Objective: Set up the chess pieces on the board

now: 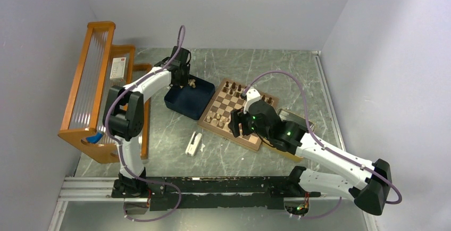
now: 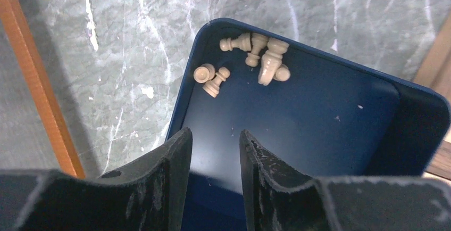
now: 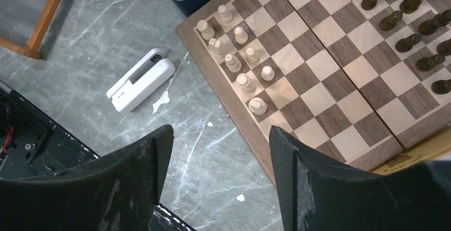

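Several pale chess pieces lie tumbled at the far end of the dark blue bin, among them a tall piece and a small pawn. Over this bin hangs my left gripper, its fingers apart and nothing between them. The chessboard carries several pale pieces near one edge, such as a rook-like piece and a pawn. Dark pieces stand in rows at its opposite side. Above the board's near edge, my right gripper is open and empty.
A white tool-like object lies on the marble table left of the board. At the left stands a wooden rack holding a small white box. A yellowish box sits right of the board, partly under the right arm.
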